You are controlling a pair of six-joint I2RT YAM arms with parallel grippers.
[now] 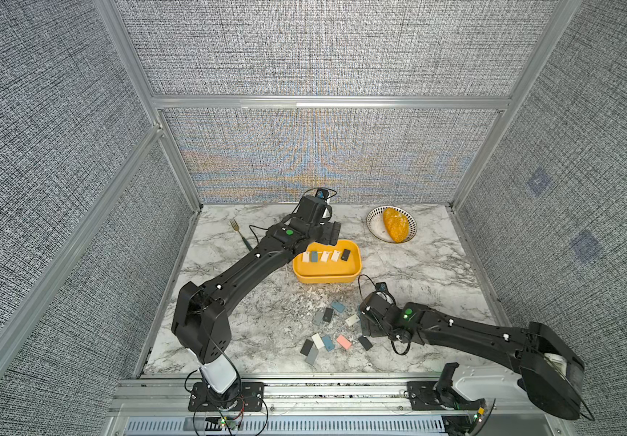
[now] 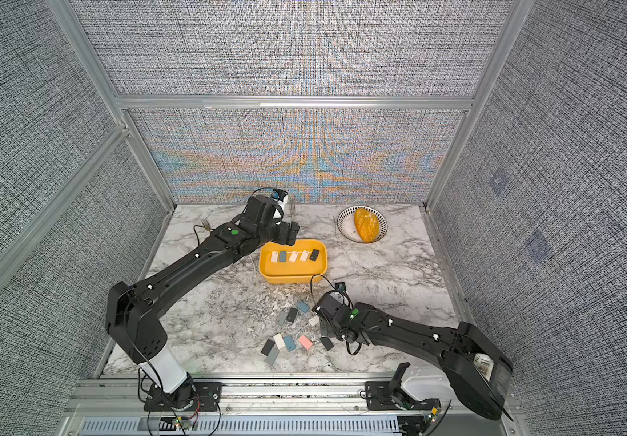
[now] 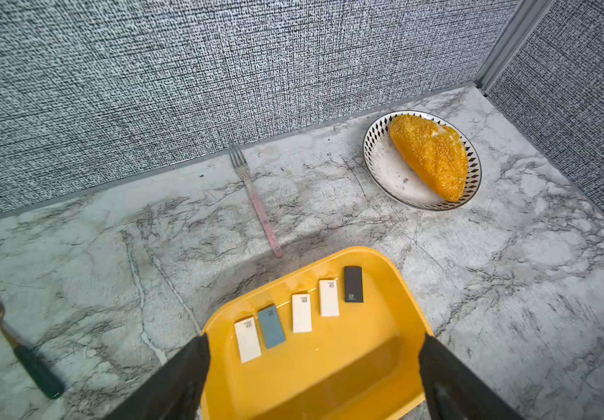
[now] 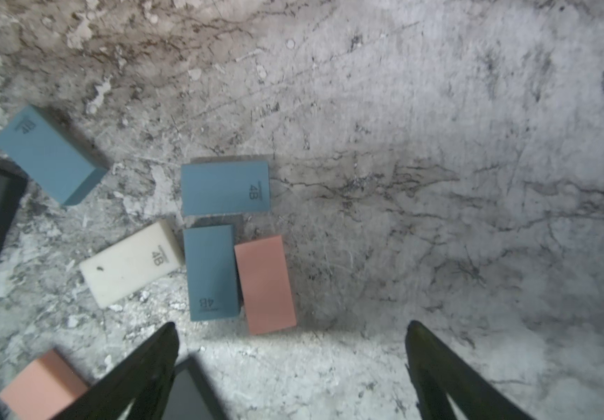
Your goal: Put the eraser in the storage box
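Note:
The yellow storage box (image 3: 330, 381) holds a row of several erasers along its far side: white, blue and a dark one (image 3: 353, 283). My left gripper is raised over the box with its fingers apart and nothing between them. My right gripper hangs low and open over the loose erasers in front of the box. Below it lie a pink eraser (image 4: 266, 283), a blue eraser (image 4: 212, 273) beside it, a white eraser (image 4: 131, 262) and several others.
A plate (image 3: 393, 175) with an orange bread-like item stands at back right. A pink-handled fork (image 3: 265, 220) lies behind the box, a green-handled fork (image 3: 39, 371) to its left. The table right of the box is clear.

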